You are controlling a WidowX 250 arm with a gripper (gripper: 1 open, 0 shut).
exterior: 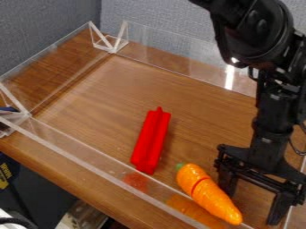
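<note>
A toy carrot point(209, 193), orange with a green top, lies on the wooden board at the front, near the low clear wall. Just right of it and a little above, my black gripper point(255, 189) is lowered to the board with its fingers apart and nothing seen between them. A red elongated block point(150, 140) lies left of centre, behind the carrot.
Clear plastic walls point(174, 52) edge the wooden board point(114, 94), with white brackets point(107, 42) at the back left. The back of the board is clear.
</note>
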